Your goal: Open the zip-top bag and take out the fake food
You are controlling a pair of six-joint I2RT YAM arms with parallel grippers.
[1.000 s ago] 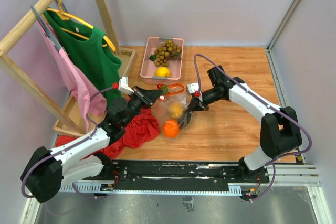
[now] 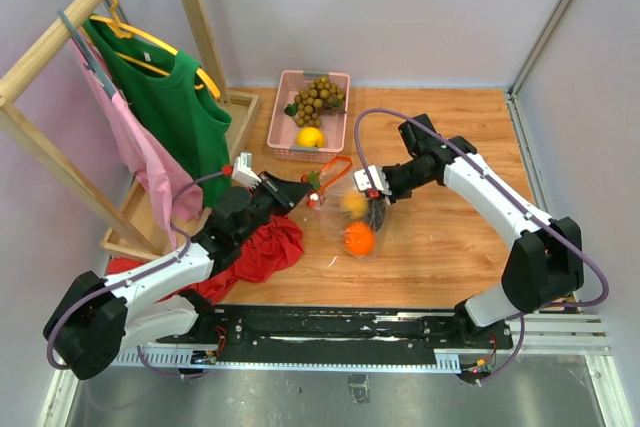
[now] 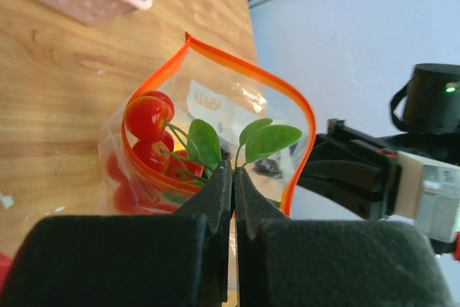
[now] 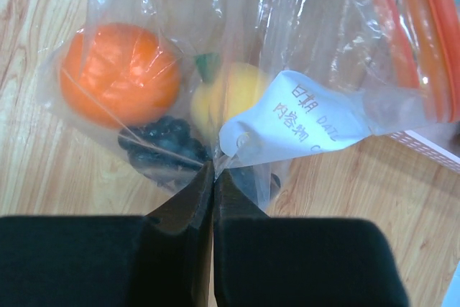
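Orange-rimmed and clear, the zip bag (image 2: 352, 210) has its mouth open toward my left arm. Inside are an orange (image 4: 121, 75), a yellow fruit (image 4: 241, 95) and dark grapes (image 4: 162, 147). Red cherries (image 3: 149, 118) with green leaves (image 3: 269, 141) show at the mouth in the left wrist view. My left gripper is shut at the near rim, and the green stems run to its fingertips. Gathered folds of the bag's clear film converge at my right gripper, which is shut on them.
A pink basket (image 2: 275, 137) behind the bag holds brown grapes (image 2: 318, 97) and a lemon (image 2: 311, 137). Red cloth (image 2: 265, 257) lies by the left arm, below a clothes rack (image 2: 198, 2). The table's right side (image 2: 470, 207) is bare.
The bag's body, with the orange in it, has swung to the right along with my right gripper. My left gripper has shifted only slightly, and the leaves stay at its tip.
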